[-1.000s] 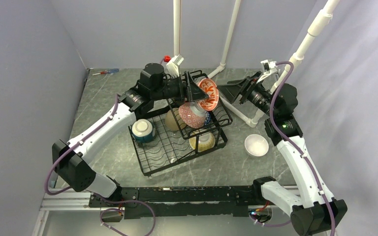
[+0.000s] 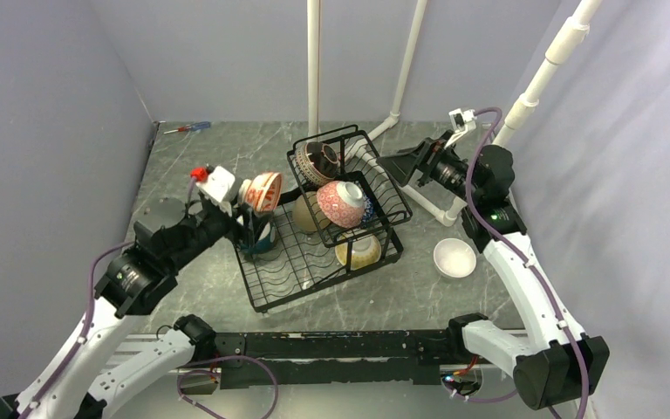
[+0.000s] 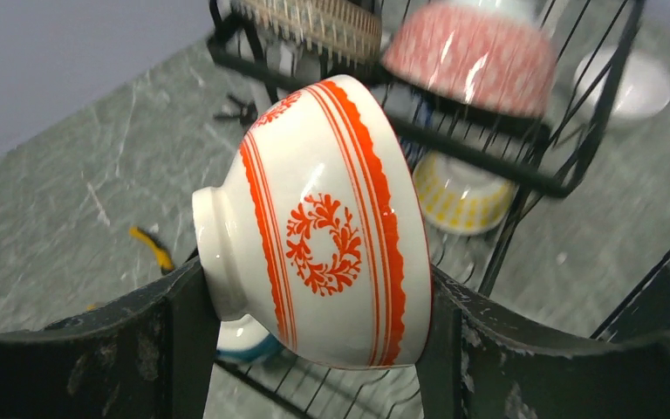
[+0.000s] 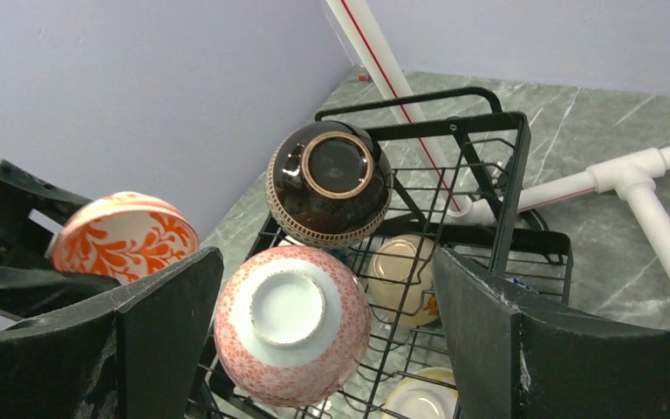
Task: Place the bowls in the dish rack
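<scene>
My left gripper is shut on a white bowl with orange patterns (image 3: 323, 227), which is tilted on its side above the left part of the black dish rack (image 2: 301, 301). On the rack's upper tier lie a pink bowl (image 2: 340, 205) and a dark brown bowl (image 2: 319, 162), both tipped bottom-out. A beige bowl (image 2: 307, 212), a yellow bowl (image 2: 362, 250) and a teal bowl (image 2: 265, 240) occupy the lower tier, the teal one partly hidden by the left gripper. Right of the upper tier, my right gripper stands open, its fingers apart with nothing held.
A small white bowl (image 2: 454, 258) stands on the grey counter right of the rack. White pipes (image 2: 440, 205) run behind and beside the rack. A screwdriver (image 2: 188, 127) lies at the back left. Counter at the front left is bare.
The left arm has swung left with the orange-patterned bowl, from beside the right gripper to over the rack's left side. My right gripper has shifted only slightly; the racked bowls look unmoved.
</scene>
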